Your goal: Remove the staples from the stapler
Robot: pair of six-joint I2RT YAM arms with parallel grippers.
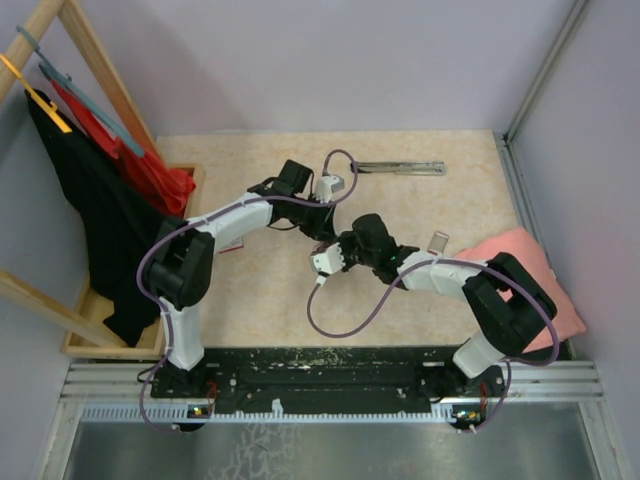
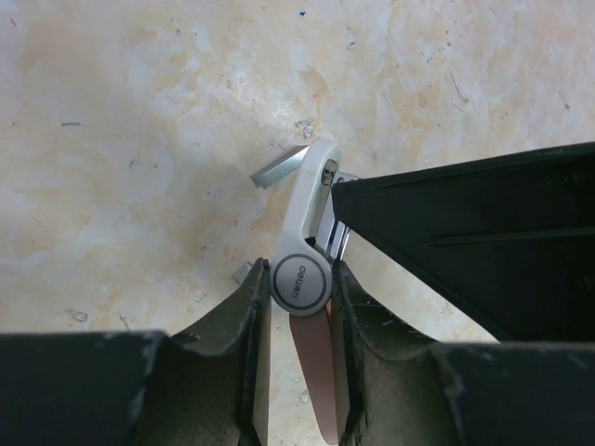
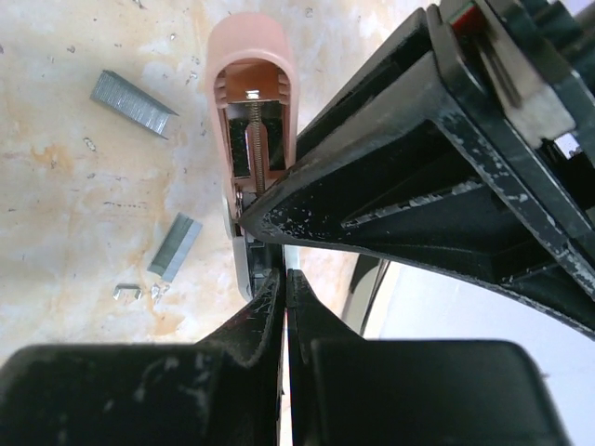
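Observation:
The stapler, white with a round grey logo cap and a pink part, is clamped across its cap by my left gripper. In the right wrist view its pink end faces up, with a spring and the metal channel exposed. My right gripper is shut with nothing seen between its tips, which lie against or just over the stapler's lower end; contact cannot be told. One staple strip and a second strip lie loose on the table beside the stapler. From above, both arms hide most of the stapler.
Small staple bits are scattered near the strips. Farther back lies a long metal bar. A small pale block and a pink cloth are to the right. The table's front middle is clear.

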